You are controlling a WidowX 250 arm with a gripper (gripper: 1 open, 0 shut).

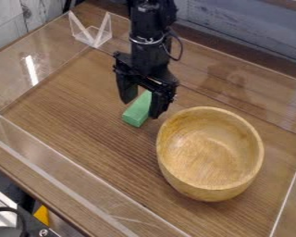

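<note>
My black gripper (144,91) hangs from the top centre over a wooden table, its two fingers spread open above a green object (140,112). The object lies flat and slanted, its upper end partly hidden behind the right finger. I cannot tell whether the fingers touch it.
A large tan oval bowl (210,155) fills the right middle of the table. A clear plastic item (92,28) stands at the back left near the table's edge. The left and front parts of the table are mostly bare. A dark cable lies in the bottom left corner.
</note>
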